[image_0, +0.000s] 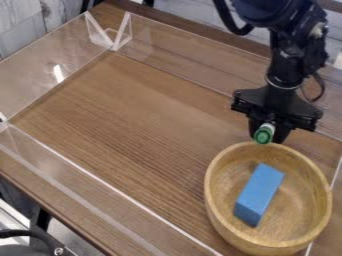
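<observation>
My black gripper (273, 118) hangs at the right, just above the back rim of a wooden bowl (219, 210). It is shut on a small green-and-white object (265, 133), held low between the fingers. Inside the bowl lies a blue block (258, 194).
The wooden table (120, 130) is clear across its middle and left. Clear walls or edging line the left and back. A white bracket (110, 32) stands at the back left, and dark cables show at the lower left corner.
</observation>
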